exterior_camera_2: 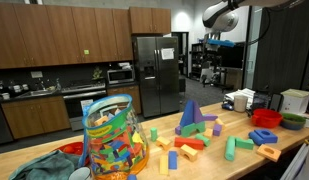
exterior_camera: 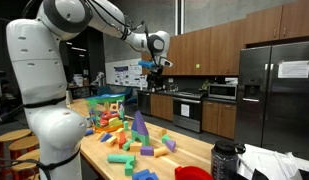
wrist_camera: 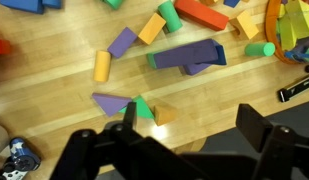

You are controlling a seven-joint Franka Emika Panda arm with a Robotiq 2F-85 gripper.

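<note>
High above the table, my gripper [exterior_camera: 154, 70] hangs open with nothing between its fingers; it also shows at the upper right of exterior view 2 [exterior_camera_2: 216, 43]. In the wrist view the two dark fingers [wrist_camera: 256, 130] stand wide apart. Below them on the wood lie an orange triangular block [wrist_camera: 165, 112], a green triangle [wrist_camera: 143, 108] and a purple triangle [wrist_camera: 110, 103]. Farther up that view are a long dark purple wedge [wrist_camera: 184, 54], an orange cylinder [wrist_camera: 102, 66] and a green cylinder [wrist_camera: 170, 16]. The tall purple wedge [exterior_camera_2: 190, 113] stands among several scattered blocks.
A colourful mesh container [exterior_camera_2: 113, 138] holding blocks stands at one table end. Toward the other are a red bowl [exterior_camera: 192, 173], a green bowl [exterior_camera_2: 292, 121] and a black canister [exterior_camera: 225, 160]. Bare wood shows around the triangles; the table edge [wrist_camera: 209, 140] lies close.
</note>
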